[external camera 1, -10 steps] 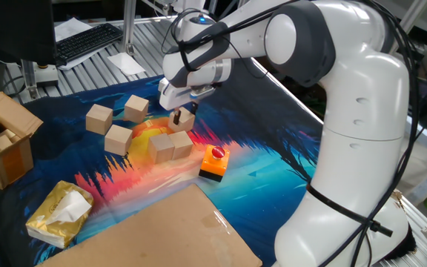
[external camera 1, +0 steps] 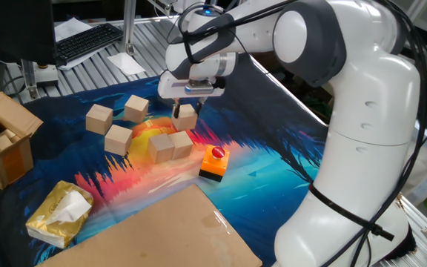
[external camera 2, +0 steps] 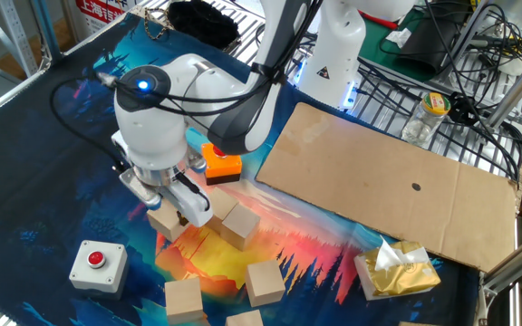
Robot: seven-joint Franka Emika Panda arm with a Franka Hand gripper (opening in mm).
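My gripper [external camera 1: 188, 108] is low over a plain wooden cube [external camera 1: 187, 117], near the back of the colourful mat. One dark finger [external camera 1: 176, 111] shows at the cube's left side; the other is mostly hidden. Whether the fingers press on the cube cannot be told. In the second exterior view, the gripper hand covers part of that cube [external camera 2: 166, 220]. Two cubes touch in front of it, the left one [external camera 1: 160, 148] and the right one [external camera 1: 181, 144]. Three more stand to the left: the back cube [external camera 1: 136, 109], the far-left cube [external camera 1: 99, 119] and the front cube [external camera 1: 118, 139].
An orange box with a red button [external camera 1: 214, 162] stands right of the cubes. A white button box [external camera 2: 99, 268] shows in the second view. A cardboard sheet [external camera 1: 158, 233], tissue pack [external camera 1: 61, 214] and carton of blocks [external camera 1: 7, 141] lie around the mat.
The hand has turned and shifted slightly rightward over the cube. The cube beneath it appears moved a little to the right and back. The other cubes have stayed put.
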